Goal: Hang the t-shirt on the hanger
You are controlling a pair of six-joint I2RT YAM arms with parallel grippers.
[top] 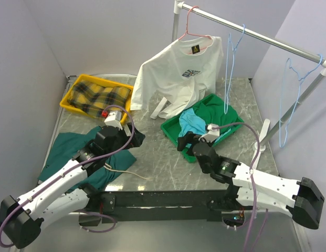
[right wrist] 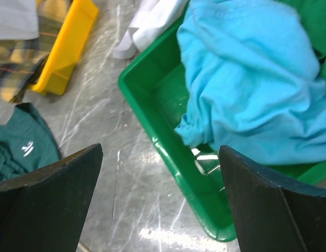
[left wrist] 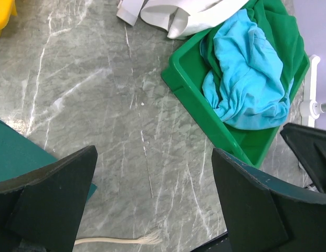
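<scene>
A white t-shirt [top: 176,71] with a small flag print hangs from the pink hanger [top: 188,23] on the rail. The hanger's shoulders pass into its neck opening, and the shirt slopes down to the left. Its lower part reaches the back edge of the green bin, where white cloth [left wrist: 191,16] shows in the left wrist view. My left gripper [top: 135,135] is open over bare table, in front of the shirt, with nothing between its fingers. Over the front left edge of the green bin, my right gripper [top: 188,143] is also open and empty.
Blue hangers [top: 233,50] hang farther right on the metal rail [top: 281,43]. The green bin [left wrist: 197,105] holds blue cloth [left wrist: 252,68] and green cloth. A yellow bin [top: 64,100] with plaid cloth stands back left; dark green cloth [top: 63,152] lies front left. The table's middle is clear.
</scene>
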